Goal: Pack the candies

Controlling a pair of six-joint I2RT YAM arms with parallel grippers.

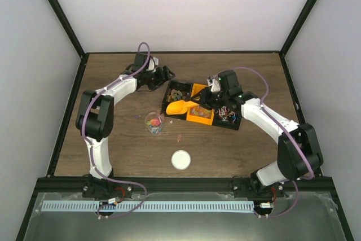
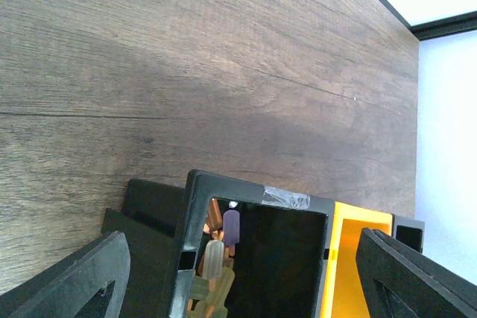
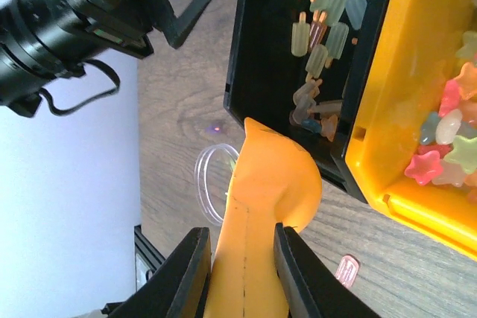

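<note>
My right gripper is shut on an orange scoop (image 3: 261,191), held over the tray's front left in the top view. The tray has a black compartment (image 3: 261,65) with popsicle-shaped candies and an orange compartment (image 3: 402,57) with star and round candies; another dark compartment (image 1: 228,120) holds mixed pieces. My left gripper (image 1: 161,76) stands part open above and behind the tray's left end, nothing between its fingers. A clear jar (image 1: 154,122) with colorful candies sits left of the tray.
A white lid (image 1: 180,160) lies at the front. A small pink piece (image 3: 346,270) lies loose on the table before the tray. The wooden table (image 1: 135,150) is largely clear at front left and at the back.
</note>
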